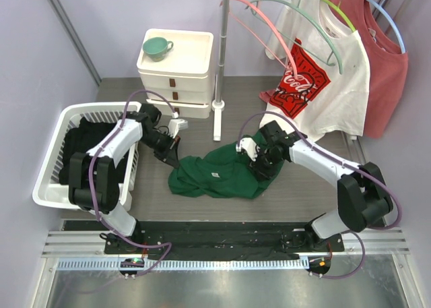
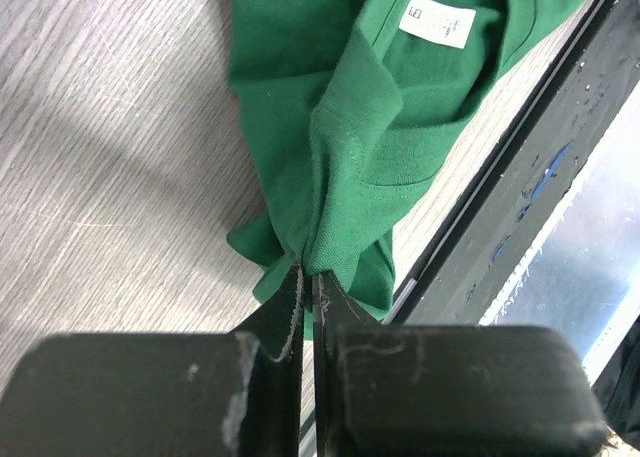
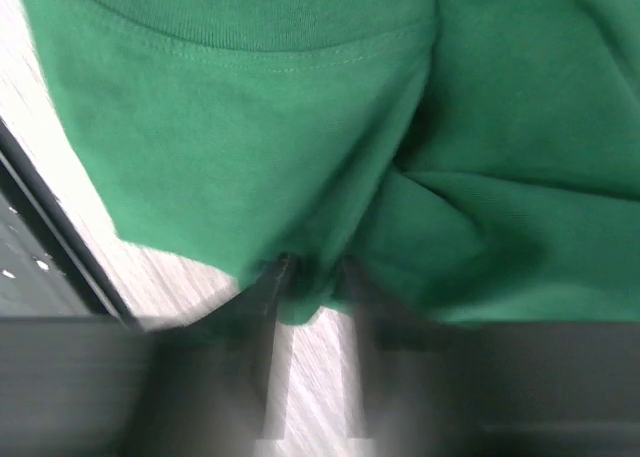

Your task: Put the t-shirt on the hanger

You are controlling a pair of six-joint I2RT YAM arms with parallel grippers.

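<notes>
A green t-shirt (image 1: 212,176) lies bunched on the floor, with a white label (image 2: 436,22) showing in the left wrist view. My left gripper is shut on a fold at the shirt's left end. My right gripper is over the shirt's right part, its collar band visible above; its fingers are blurred and look part open around a fold. Empty pink (image 1: 269,25) and green (image 1: 310,25) hangers hang from the rail at the upper right.
A white basket (image 1: 50,180) of dark cloth stands left. A drawer unit (image 1: 175,85) with a cup is behind. White (image 1: 347,92) and red (image 1: 387,92) shirts hang on the right.
</notes>
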